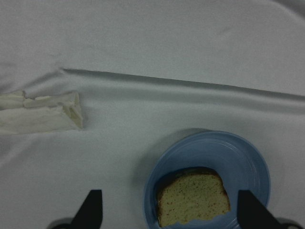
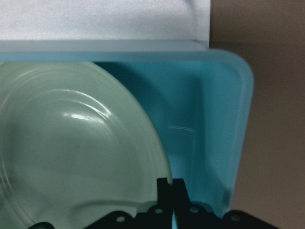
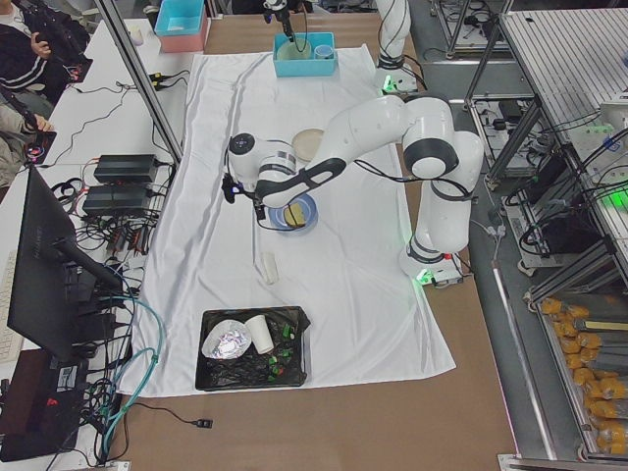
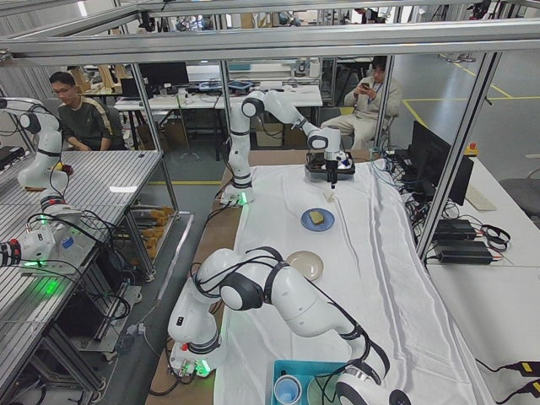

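A slice of bread [image 1: 190,195] lies on a blue plate [image 1: 248,171] below my left gripper [image 3: 260,206], whose fingers stand wide apart in the left wrist view, nothing between them. A white folded paper piece [image 1: 38,114] lies beside the plate. My right gripper is at the blue bin [image 2: 238,119] at the far end, its fingers close together at the rim of a pale green plate [image 2: 76,143]; whether they grip it I cannot tell.
A beige plate [image 4: 305,265] sits mid-cloth. A black tray [image 3: 255,373] with a foil bowl and a white cylinder stands at the near end. A cup [image 4: 288,390] is in the blue bin. The cloth is otherwise largely clear.
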